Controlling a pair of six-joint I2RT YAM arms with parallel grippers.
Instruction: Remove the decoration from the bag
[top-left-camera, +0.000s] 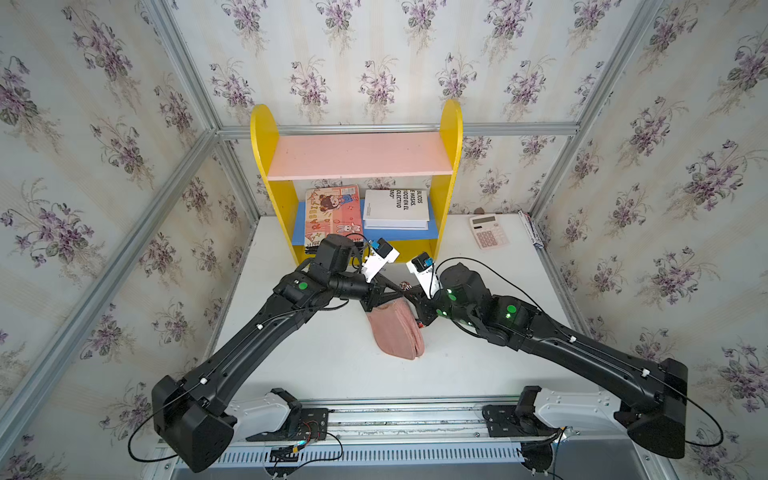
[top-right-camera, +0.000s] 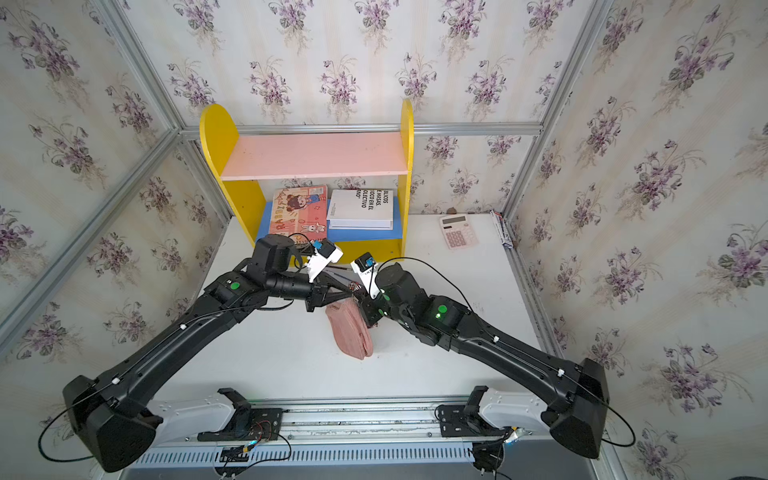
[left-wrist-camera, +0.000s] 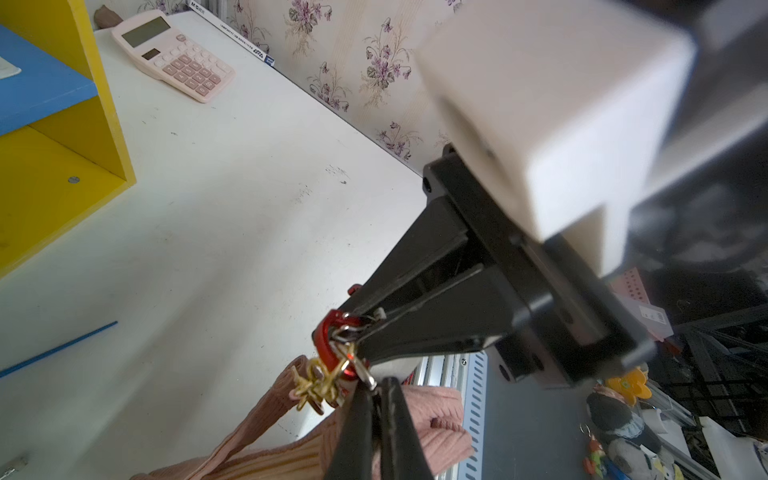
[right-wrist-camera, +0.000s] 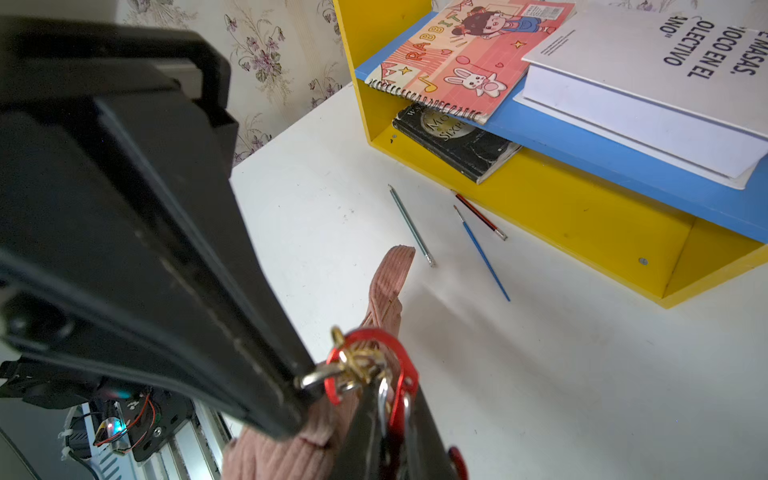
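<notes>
The pink ribbed bag (top-left-camera: 396, 332) is below both grippers, near the middle of the table, its top partly hidden by them. At its top is the decoration, a red clasp (right-wrist-camera: 388, 344) with gold and silver metal links (left-wrist-camera: 316, 384). My right gripper is shut on the red clasp. My left gripper is shut with its tips at a thin silver ring (right-wrist-camera: 320, 375), which seems pinched between them. The tips of both grippers are very close together. Whether the links still join the bag is hard to tell.
Behind the arms stands a yellow shelf (top-left-camera: 452, 148) with books. Thin pencils and a blue brush (right-wrist-camera: 484, 256) lie in front of it. A pink calculator (top-left-camera: 487, 231) is at the back right. Both table sides are largely free.
</notes>
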